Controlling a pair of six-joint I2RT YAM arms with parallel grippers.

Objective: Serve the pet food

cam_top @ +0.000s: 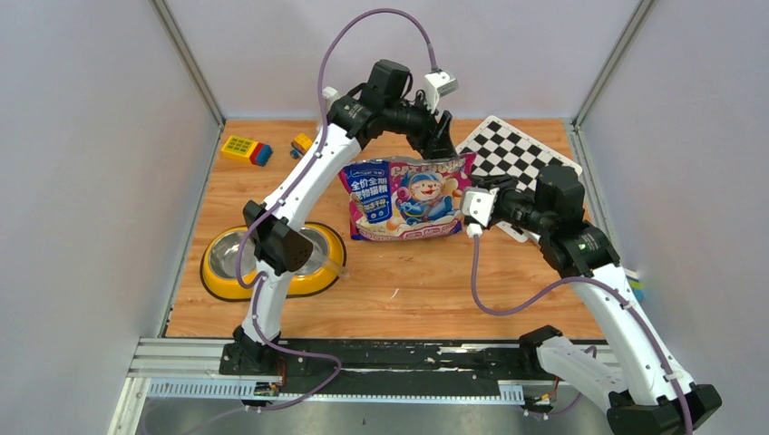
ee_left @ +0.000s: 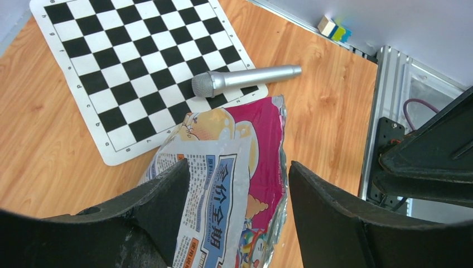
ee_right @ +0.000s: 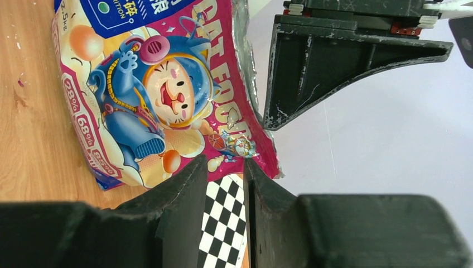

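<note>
The pink and blue cat food bag [cam_top: 403,207] stands on the table, its upper edge toward my left gripper [cam_top: 442,149]. In the left wrist view that gripper is open, its fingers on either side of the bag [ee_left: 268,131]. My right gripper is also open, with a narrower gap. Beyond its fingertips shows one corner of the bag [ee_right: 240,148]; whether they touch it, I cannot tell. A yellow double feeder [cam_top: 210,284] with metal bowls sits at the left, partly hidden under my left arm.
A checkered board [cam_top: 512,154] lies at the back right, with a silver microphone [ee_left: 251,77] across its edge. Toy blocks [cam_top: 240,148] lie back left. Something clear [cam_top: 334,263] rests at the feeder's right side. The front middle of the table is free.
</note>
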